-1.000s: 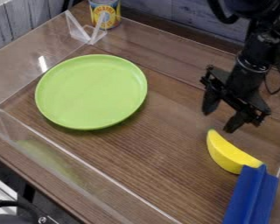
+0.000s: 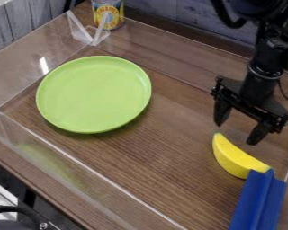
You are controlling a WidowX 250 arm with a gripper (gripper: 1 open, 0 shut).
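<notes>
A black gripper (image 2: 245, 119) hangs open over the wooden table at the right, just above and behind a yellow banana (image 2: 237, 158), with nothing visible between its fingers. The banana lies beside a blue object (image 2: 258, 207) at the bottom right. A round green plate (image 2: 94, 92) sits on the left half of the table.
A can (image 2: 108, 14) stands at the back left. Clear plastic walls line the left edge of the table (image 2: 147, 166). The middle of the table, between plate and banana, is bare.
The gripper has moved slightly to the right and down toward the banana. The banana, plate and blue object have not moved.
</notes>
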